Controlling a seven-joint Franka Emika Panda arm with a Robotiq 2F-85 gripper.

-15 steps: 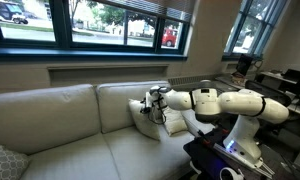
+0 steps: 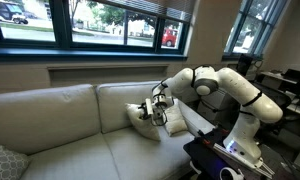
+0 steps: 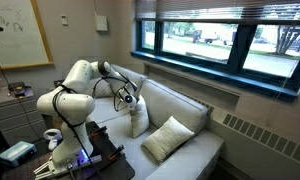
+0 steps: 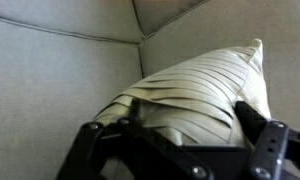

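Note:
A pale cushion (image 2: 143, 122) leans against the sofa back, and a second light cushion (image 2: 176, 119) stands to its right. My gripper (image 2: 150, 108) is at the upper part of the leaning cushion. In the wrist view, a cream cushion with folded pleats (image 4: 195, 92) fills the space ahead of and between the fingers of my gripper. Those fingers are apart, so the gripper is open, with the fabric close to both. Whether they touch it cannot be told. Exterior view 2 has the gripper (image 3: 128, 98) beside an upright cushion (image 3: 140, 119).
The light sofa (image 2: 65, 150) has clear seat room left of the cushions. A patterned cushion (image 2: 7, 160) lies at its far left. Another cushion (image 3: 168, 138) lies on the seat in exterior view 2. Windows (image 2: 105, 28) and a low radiator (image 3: 265, 138) line the wall behind.
The arm has bent and risen, its elbow arching up. The gripper has come slightly down at the leaning cushion, while the cushions look nearly unmoved.

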